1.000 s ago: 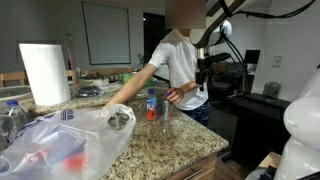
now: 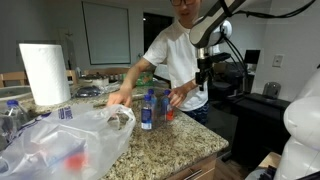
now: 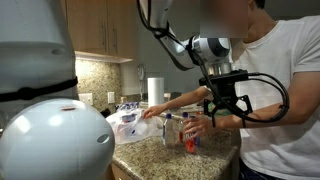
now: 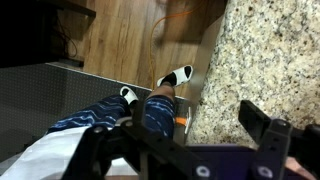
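My gripper (image 2: 205, 76) hangs at the counter's far right side, beside a person. In the wrist view its dark fingers (image 4: 258, 122) stand apart at the bottom, with nothing held between them. A clear bottle with a blue label (image 2: 147, 113) stands upright on the granite counter (image 2: 165, 148). Close behind it are further bottles, one with red on it (image 2: 170, 115). In exterior view 2 the bottles (image 3: 190, 132) stand beyond and below my gripper. The person's hand (image 2: 120, 97) is above the plastic bag (image 2: 75, 140).
The person (image 2: 180, 55) leans over the counter, arms near the bottles and my gripper. A paper towel roll (image 2: 45, 73) stands at the far left. The front right of the counter is clear. In the wrist view the person's feet (image 4: 178, 76) show on the floor below.
The person's hand brought a bottle out of the bag area, and a blue-labelled bottle now stands nearer on the counter. The hand is back by the bag. My arm shows no clear movement.
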